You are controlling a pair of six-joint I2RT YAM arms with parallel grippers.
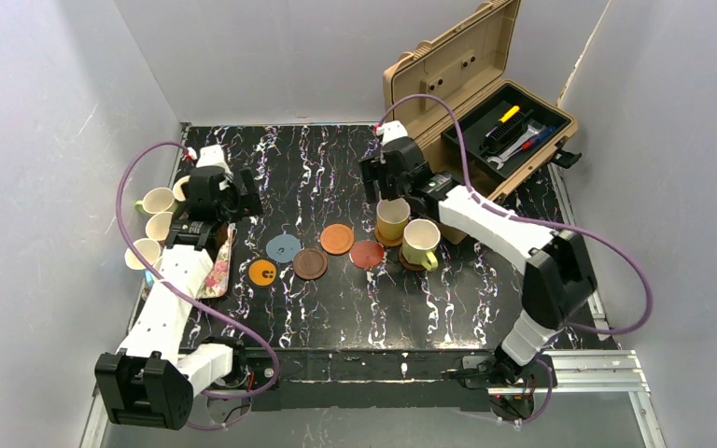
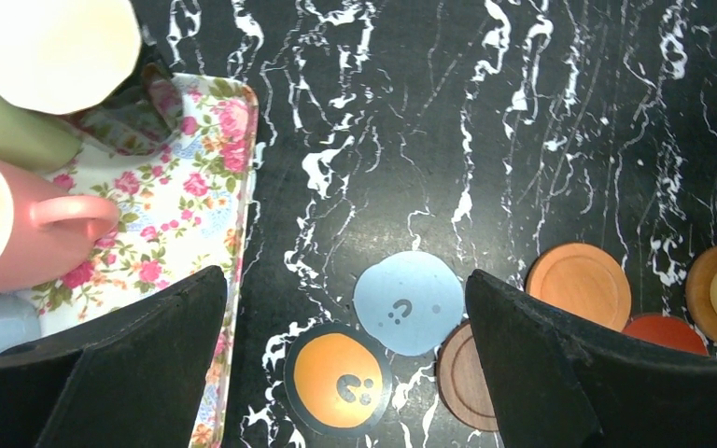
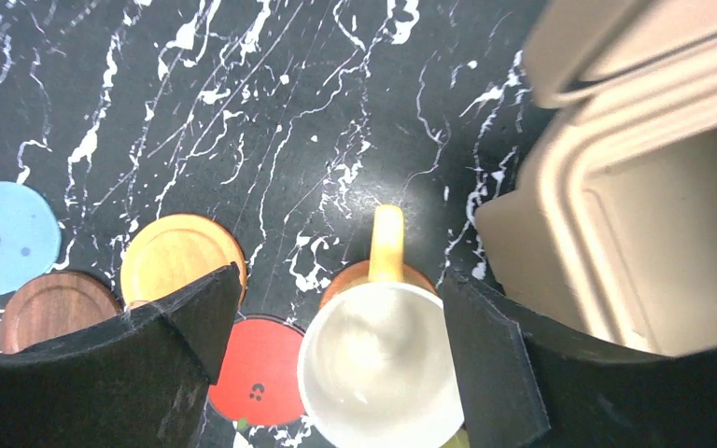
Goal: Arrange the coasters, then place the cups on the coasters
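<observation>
Several empty coasters lie mid-table: blue (image 2: 409,303), tan-orange (image 1: 337,239), red (image 3: 257,369), dark brown (image 1: 310,263) and yellow-and-black (image 2: 339,380). To their right, a yellow cup (image 1: 392,217) stands upright on a coaster. Just in front of it, a cup with a green handle (image 1: 420,241) stands on another. More cups crowd the floral tray (image 2: 187,177) at left, among them a pink one (image 2: 56,229). My left gripper (image 1: 252,193) is open above the table beside the tray, empty. My right gripper (image 1: 371,182) is open too, above and behind the yellow cup, not gripping it.
An open tan case (image 1: 481,103) with a black tool tray (image 1: 499,131) fills the back right. Its wall (image 3: 560,215) comes close to my right gripper. The marble tabletop is clear behind and in front of the coasters.
</observation>
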